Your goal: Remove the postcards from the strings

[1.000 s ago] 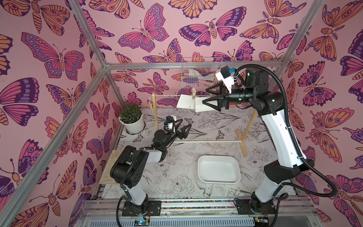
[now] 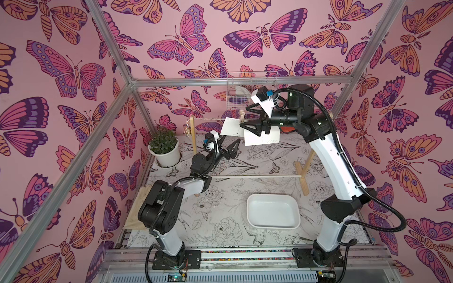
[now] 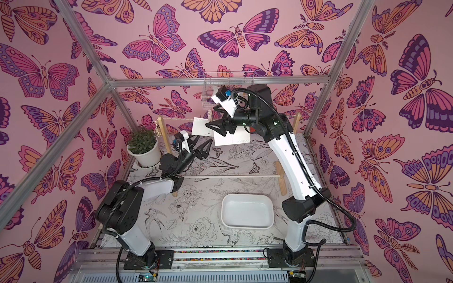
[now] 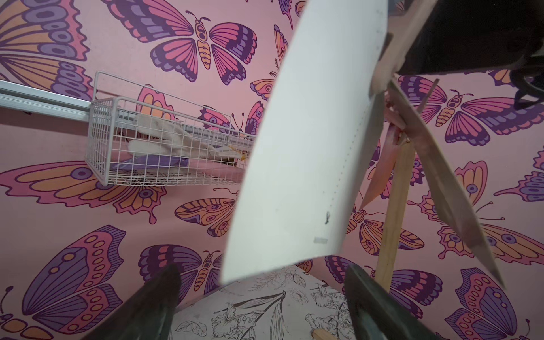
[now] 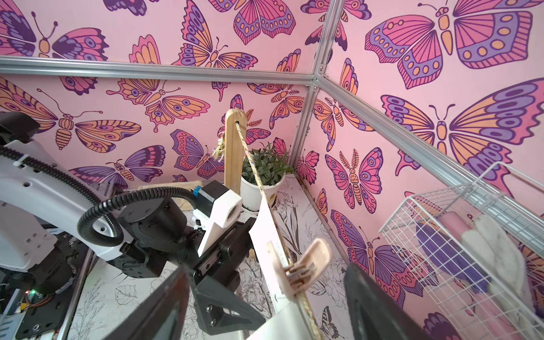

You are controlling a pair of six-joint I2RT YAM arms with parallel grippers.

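Two white postcards hang side by side from the string [image 5: 252, 168]: the left one [image 2: 231, 127] and the right one [image 2: 264, 137]. A wooden clothespin [image 5: 310, 266] grips the string at the top of the cards. My right gripper [image 2: 243, 117] is open at string height, its blurred fingers [image 5: 369, 297] on either side of the clothespin in the right wrist view, nothing held. Lower down and closer, my left gripper [image 2: 234, 145] stands open below the left card. A large card [image 4: 300, 153] fills the middle of the left wrist view, above and beyond its fingers [image 4: 150, 303].
Wooden posts [image 2: 193, 136] carry the string, and a low bar [image 2: 254, 176] crosses between their feet. An empty white tray [image 2: 273, 211] sits at the front. A potted plant [image 2: 164, 146] stands back left; a wire basket [image 4: 170, 147] hangs on the rear wall.
My right gripper has moved left along the string to the clothespin, still open. The left gripper has risen slightly toward the left card. The right card now shows more of its face.
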